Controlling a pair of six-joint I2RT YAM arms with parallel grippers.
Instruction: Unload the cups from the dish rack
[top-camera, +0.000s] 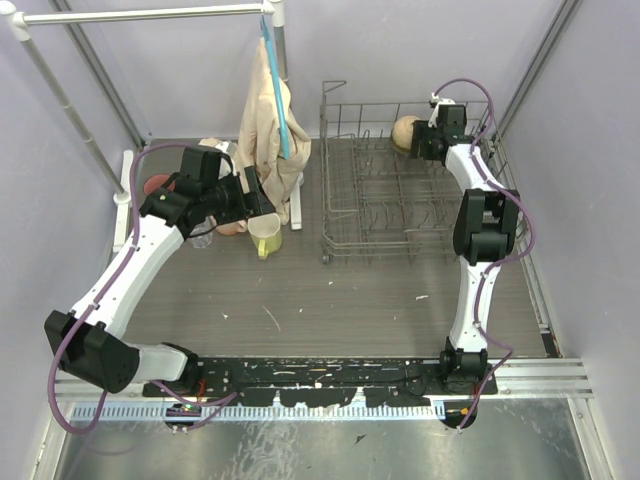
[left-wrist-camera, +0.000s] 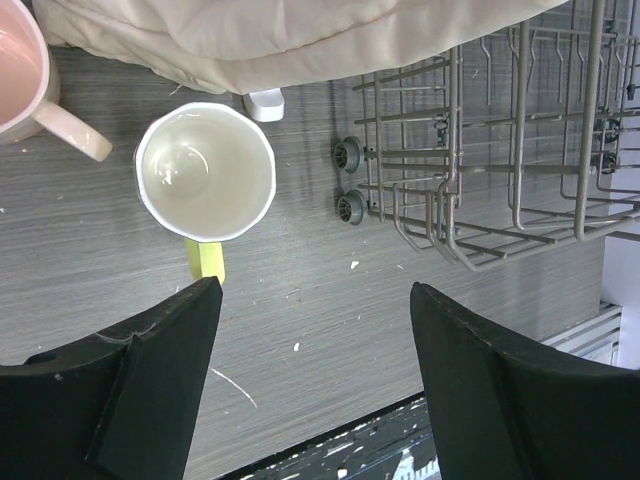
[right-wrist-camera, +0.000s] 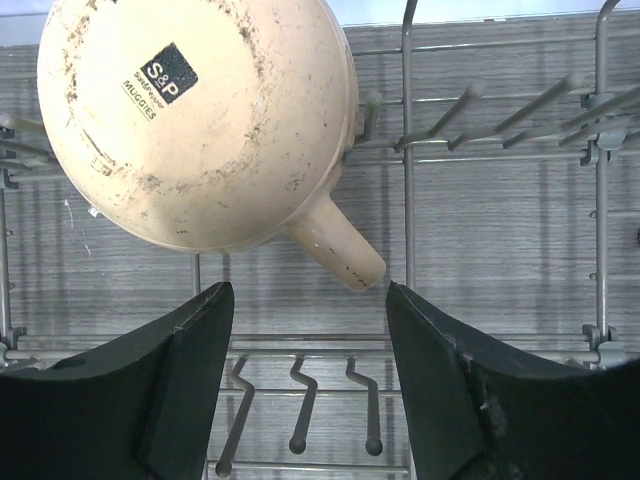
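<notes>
A cream cup (right-wrist-camera: 190, 120) lies bottom-up at the back of the wire dish rack (top-camera: 330, 200), its handle pointing toward my right gripper. That gripper is open just before the handle, with nothing between its fingers. On the floor left of the rack stand a yellow-green cup (left-wrist-camera: 205, 170) and a pink cup (left-wrist-camera: 20, 80). My left gripper hangs open above the area near the yellow-green cup, holding nothing.
A beige cloth (top-camera: 265, 150) hangs from the white frame (top-camera: 150, 15), left of the rack. The front of the floor (top-camera: 300, 310) is clear. Walls bound the sides and back.
</notes>
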